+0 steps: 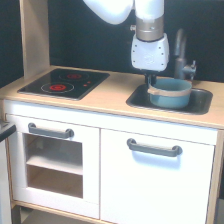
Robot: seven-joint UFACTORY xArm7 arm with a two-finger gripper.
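Note:
A blue-grey pot [170, 94] is at the sink [201, 101], its lower part inside or just above the basin. At the pot's left rim is my gripper [150, 80], pointing down from the white arm [149, 52]. Its small dark fingers meet the rim and appear shut on it, though the gap between them is too small to see clearly. Whether the pot's base rests on the sink bottom is hidden.
Behind the pot rises a grey faucet [180, 50], close on its right side. A black stovetop [64, 83] lies on the left of the wooden counter [112, 92], with nothing on it. White cabinet doors are below.

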